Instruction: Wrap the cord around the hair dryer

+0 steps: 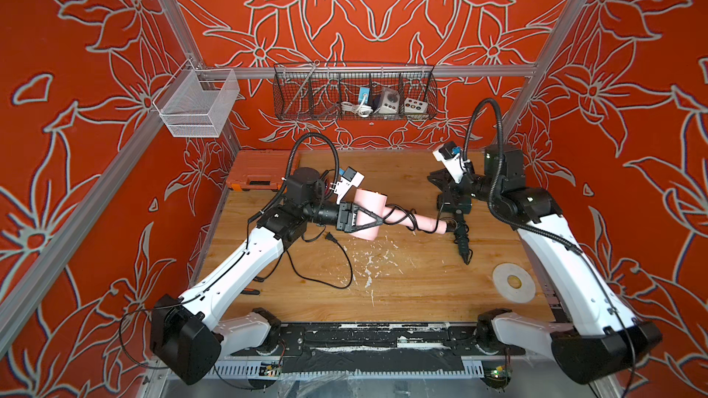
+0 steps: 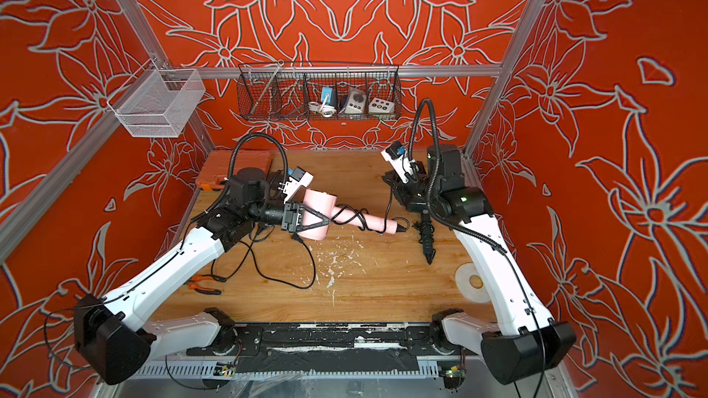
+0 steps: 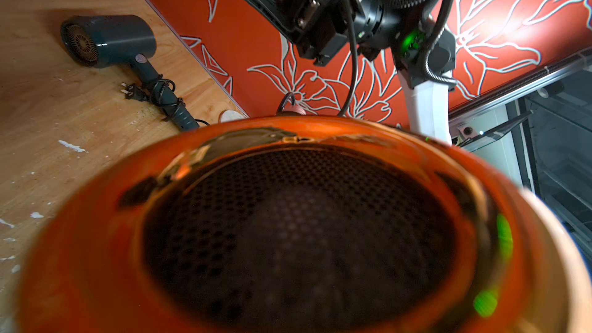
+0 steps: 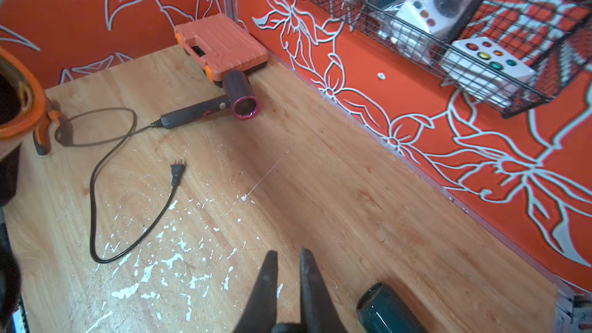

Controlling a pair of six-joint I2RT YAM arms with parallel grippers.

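Note:
A pink hair dryer (image 1: 368, 213) is held sideways in the air by my left gripper (image 1: 361, 218), shut on its head. Black cord (image 2: 351, 218) loops around the long pink handle (image 2: 372, 222). The dryer's orange-rimmed grille (image 3: 296, 240) fills the left wrist view. From the handle's right end, cord rises to my right gripper (image 1: 435, 177), which is up and to the right of that end and shut on the cord. In the right wrist view only the gripper's dark fingers show at the bottom, the cord between them hard to make out.
A dark hair dryer with wrapped cord (image 1: 461, 239) lies at the right. A purple dryer (image 4: 191, 112) with loose cord and an orange case (image 4: 222, 46) lie at the back left. A white disc (image 1: 513, 274) is at front right; wire baskets hang on the walls.

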